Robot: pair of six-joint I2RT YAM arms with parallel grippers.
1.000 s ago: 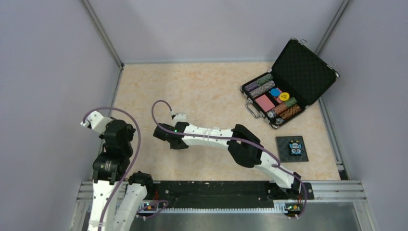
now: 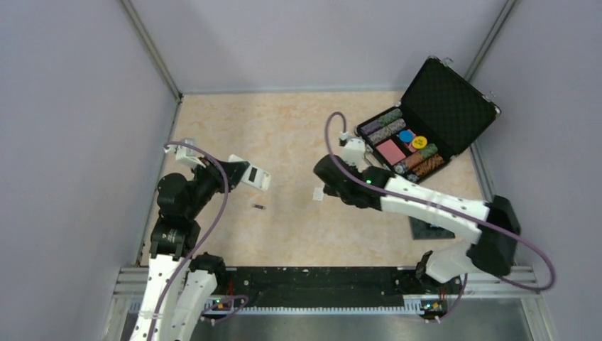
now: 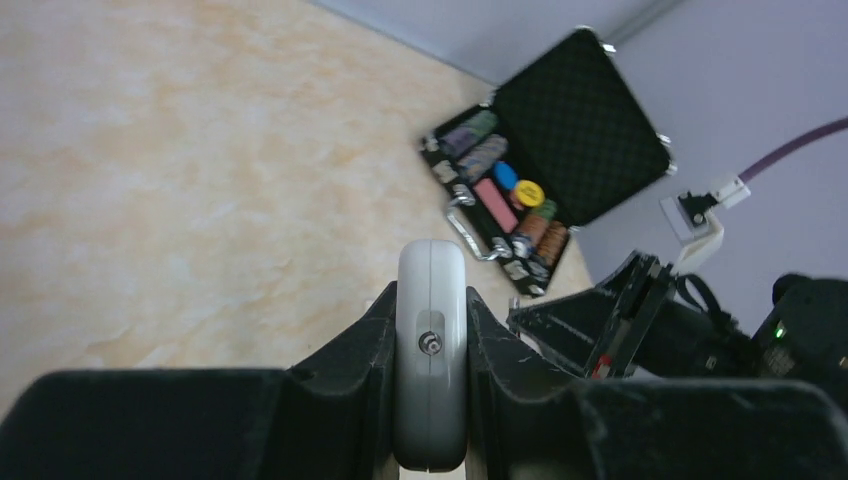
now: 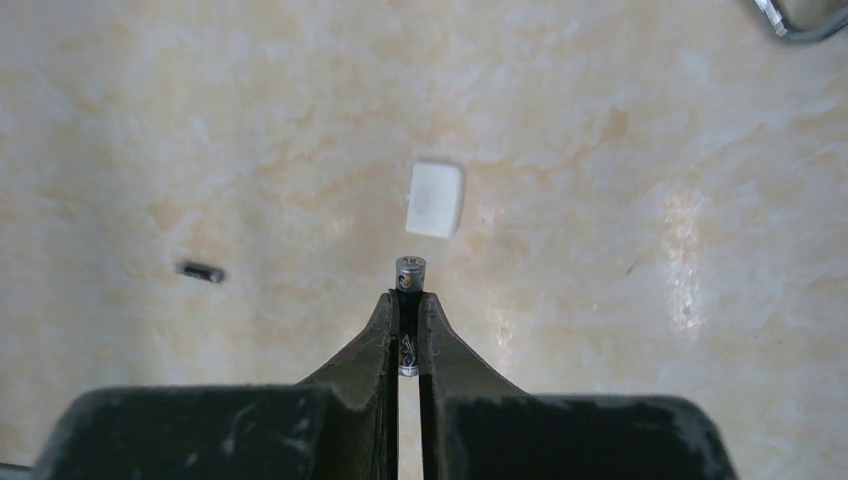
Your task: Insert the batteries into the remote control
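My left gripper is shut on the white remote control (image 3: 428, 400), which appears held out over the left of the table in the top view. My right gripper is shut with a slim battery (image 4: 410, 270) at its fingertips, above the table. Another dark battery (image 4: 200, 272) lies on the table to the left, also visible in the top view (image 2: 259, 207). A small white piece (image 4: 434, 198), perhaps the battery cover, lies flat beyond the right fingertips.
An open black case (image 2: 447, 106) of chips and cards stands at the back right. A dark square pad (image 2: 431, 231) lies at the front right, partly hidden by my right arm. The back middle of the table (image 2: 277, 121) is clear.
My right arm has swung rightward and back, uncovering the loose battery and white piece. My left arm has moved rightward, bringing the remote into plain view.
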